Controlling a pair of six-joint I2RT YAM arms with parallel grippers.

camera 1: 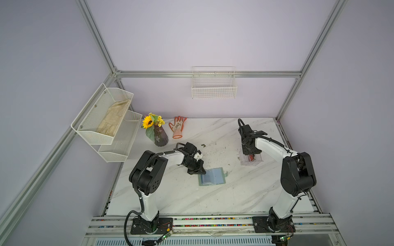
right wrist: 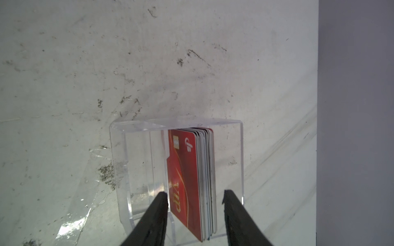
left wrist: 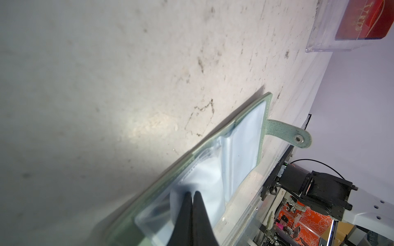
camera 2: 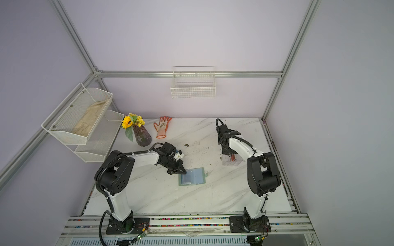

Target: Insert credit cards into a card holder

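The open mint card holder (camera 1: 215, 176) lies on the table, its clear sleeves showing pale blue. My left gripper is shut at its near end, over a raised sleeve, and I cannot tell whether plastic is between the fingertips. A stack of red VIP cards (right wrist: 182, 176) stands in a clear acrylic box (right wrist: 143, 125) at the right of the table. My right gripper is open just over the box, its fingers either side of the cards in the right wrist view, holding nothing.
A vase of sunflowers (camera 1: 160, 137) and a work glove (camera 1: 177, 127) lie at the back left. Wire baskets (camera 1: 213, 88) hang on the walls. The table's middle between the holder and the box is clear.
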